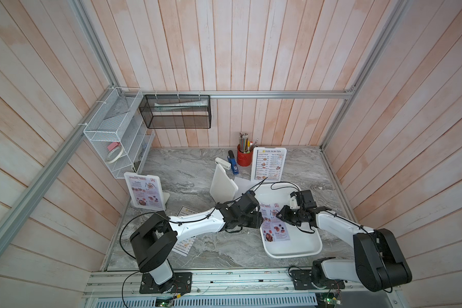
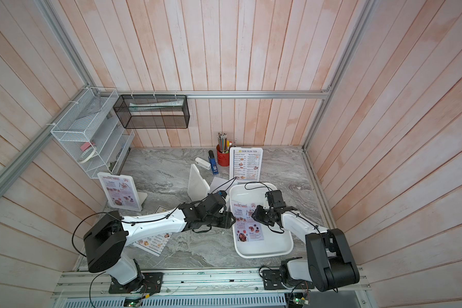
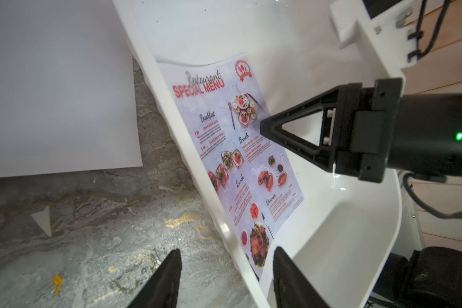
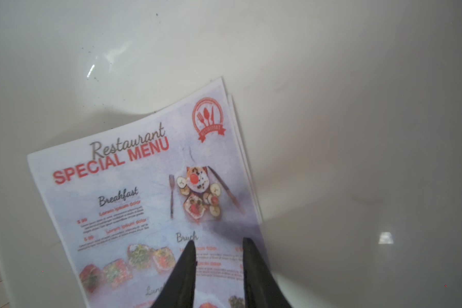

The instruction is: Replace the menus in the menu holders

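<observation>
A purple-tinted "Restaurant Special Menu" (image 3: 225, 118) lies in the white tray (image 3: 177, 133), along its left rim. In the right wrist view the menu (image 4: 138, 205) shows another sheet edge beneath it. My right gripper points down at the sheet, its tips at or very near the paper; a narrow gap shows between the fingers, and whether paper is pinched there is not clear. My left gripper is part open at the tray's left rim, nothing gripped. Menu holders stand at left (image 1: 145, 191), centre (image 1: 223, 185) and back (image 1: 269, 164); the centre one faces away.
Another menu sheet (image 2: 153, 243) lies on the table under the left arm. A blank white sheet (image 3: 56, 87) is left of the tray. A red pencil cup (image 1: 244, 156), blue item (image 1: 233, 162) and wire shelf (image 1: 118, 133) stand behind.
</observation>
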